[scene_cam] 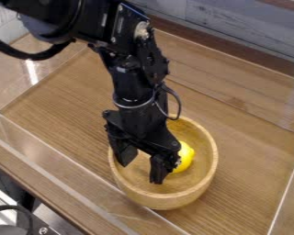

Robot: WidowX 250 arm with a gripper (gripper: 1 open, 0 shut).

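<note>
A round wooden bowl (162,194) stands near the table's front edge. A yellow object (184,158) lies in its right side, partly hidden by the black arm. My gripper (144,164) is open and reaches down into the bowl, left of the yellow object. Its far side and the space between its fingers are partly hidden.
The wooden table (244,147) is clear to the right of the bowl and at the back left. A pale wall (235,23) runs along the back. A black cable curves at the lower left.
</note>
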